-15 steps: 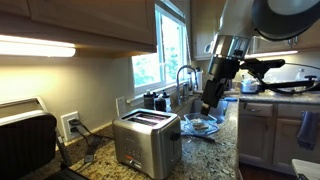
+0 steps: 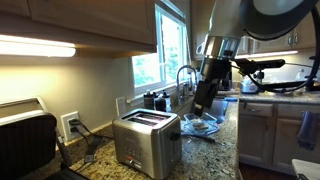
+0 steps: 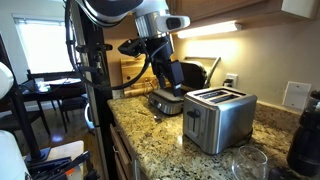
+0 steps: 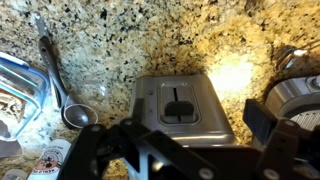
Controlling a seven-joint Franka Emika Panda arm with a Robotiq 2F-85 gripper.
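My gripper [image 2: 204,94] hangs open above the counter, clear of the toaster. Its fingers [image 4: 268,122] stand well apart in the wrist view, with nothing held between them. The silver toaster [image 2: 147,145] is upright on the counter; its slots are visible from above in the second exterior view [image 3: 219,118]. Below the gripper, the wrist view shows the toaster's end face with a black lever [image 4: 179,107]. The lower part of the toaster is covered by the gripper there.
A ladle [image 4: 76,115] and a clear container [image 4: 22,82] lie left in the wrist view. A dark appliance [image 3: 170,102] stands behind the toaster. A glass [image 3: 249,163] and a black bottle [image 3: 305,145] are nearby. Speckled counter [image 3: 140,120] is bare beside the toaster.
In exterior view 1, my gripper has shifted slightly left, nearer the toaster, and its tilt has altered a little. The toaster has not moved.
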